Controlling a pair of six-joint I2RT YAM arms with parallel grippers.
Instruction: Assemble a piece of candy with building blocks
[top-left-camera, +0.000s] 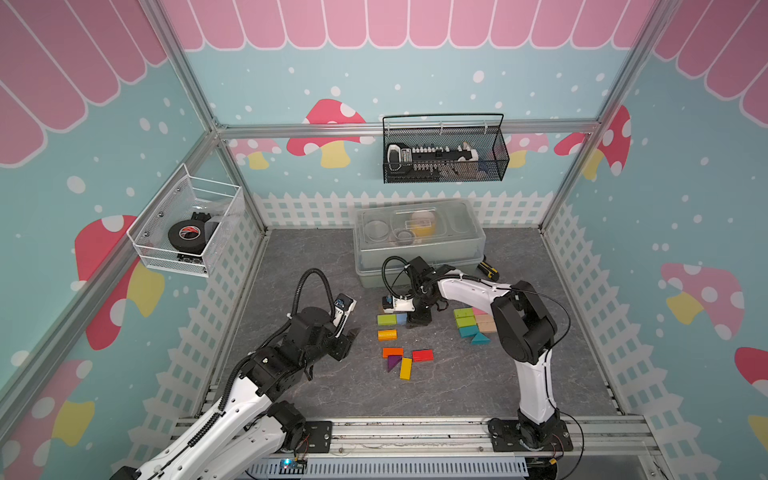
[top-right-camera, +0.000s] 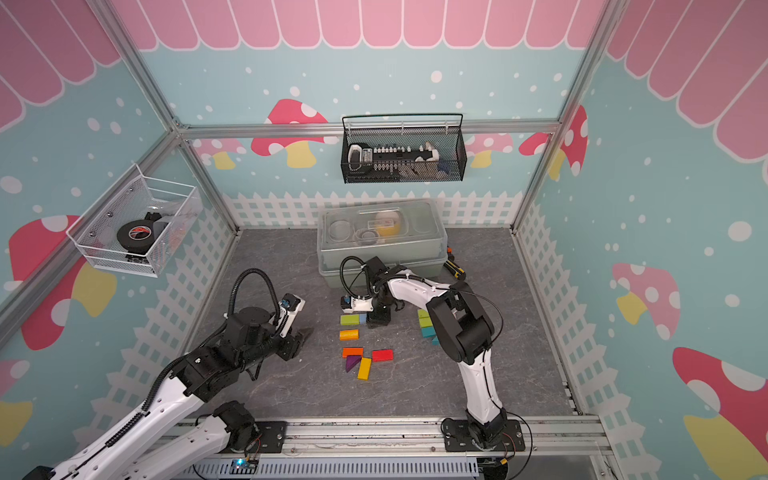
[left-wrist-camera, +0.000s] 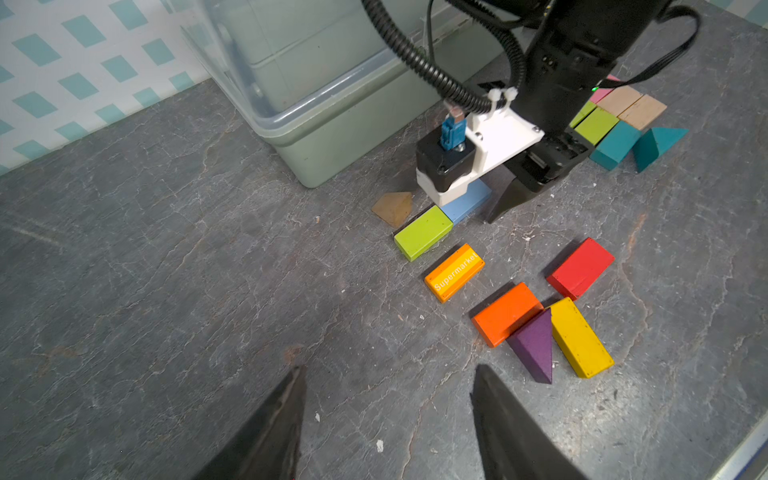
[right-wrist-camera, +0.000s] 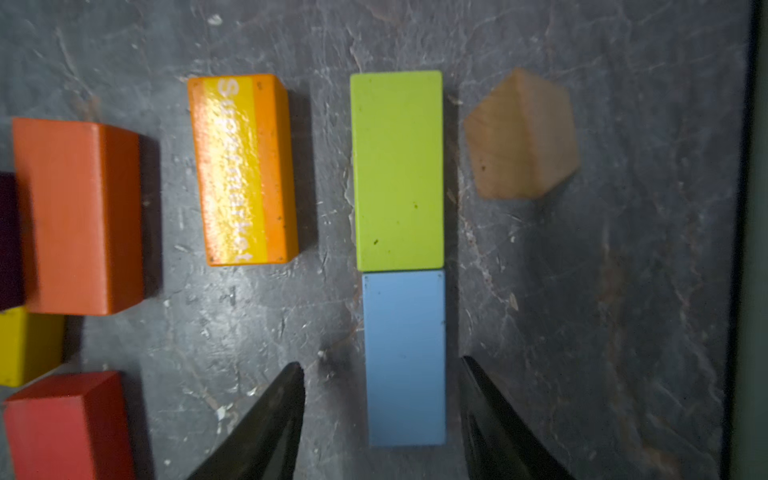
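Note:
In the right wrist view a green block and a blue block lie end to end in one line. My right gripper is open above the blue block, its fingers on either side with gaps visible. An orange "Supermarket" block lies beside the green one, and a wooden wedge on the other side. Towards the front are an orange-red block, a purple triangle, a yellow block and a red block. My left gripper is open over bare floor.
Left of the right arm lies a cluster with green blocks, a teal triangle and light wooden blocks. Behind the right gripper stands a lidded clear box. The floor at the left is free.

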